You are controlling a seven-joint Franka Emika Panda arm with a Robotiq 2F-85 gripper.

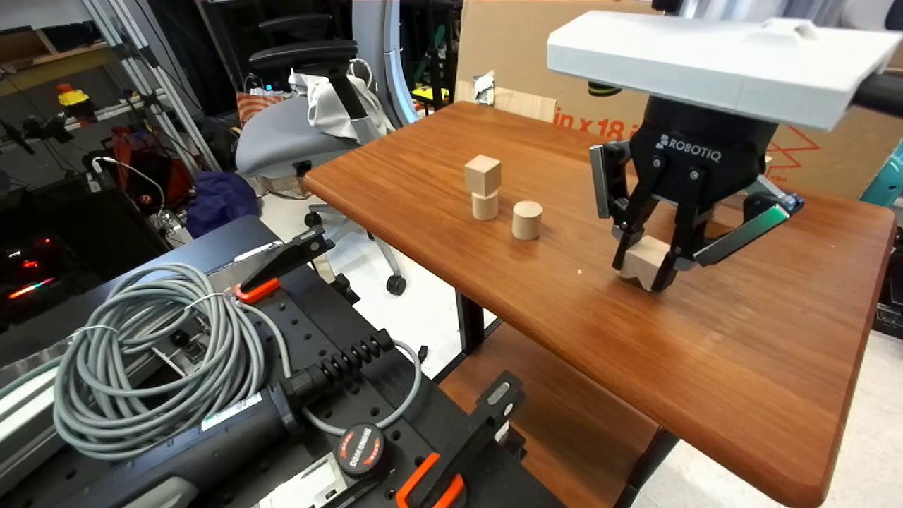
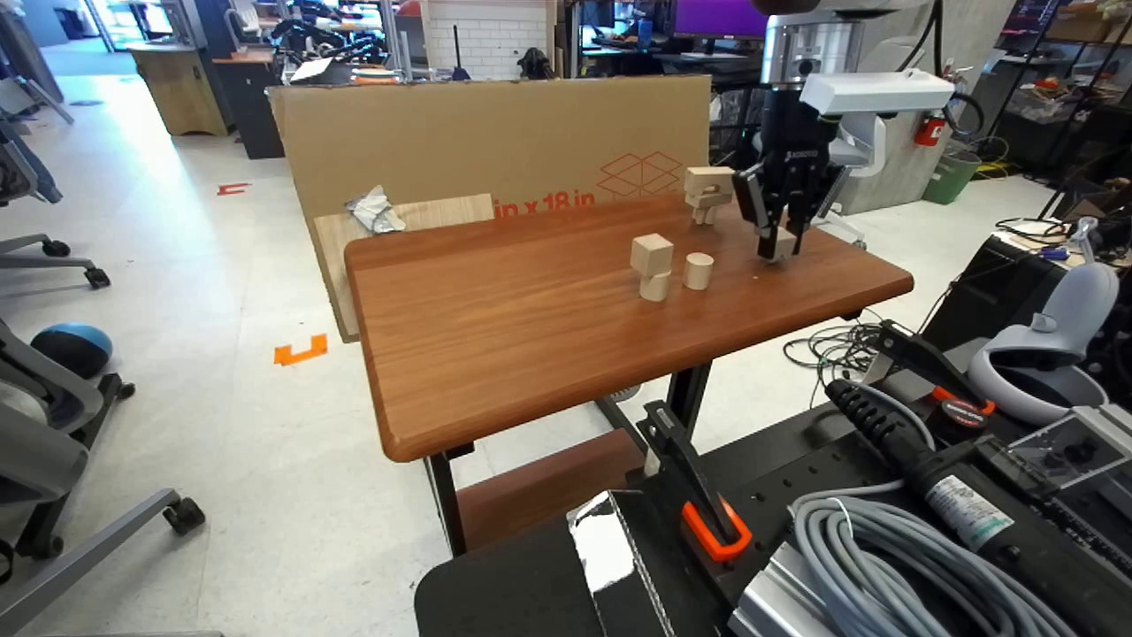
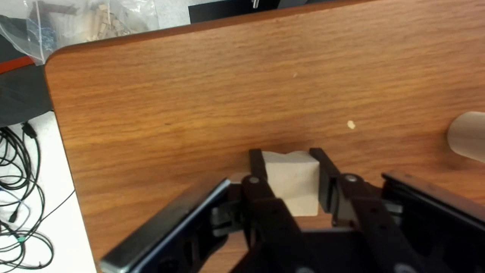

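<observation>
A pale wooden block with a notch cut in its underside (image 1: 647, 259) is between the fingers of my gripper (image 1: 645, 269), which is shut on it. In the wrist view both fingertips (image 3: 323, 175) press against opposite sides of the block (image 3: 293, 179). The block appears to be at table height. To its left in exterior view 1, a wooden cube (image 1: 482, 174) rests on a short cylinder (image 1: 485, 207). A second wooden cylinder (image 1: 526, 221) stands alone between that stack and my gripper.
Behind the gripper, a stack of wooden pieces (image 2: 707, 189) stands near the table's far edge, mostly hidden in exterior view 1. A cardboard sheet (image 2: 488, 138) rises behind the table (image 2: 478, 340). The table's other half is clear.
</observation>
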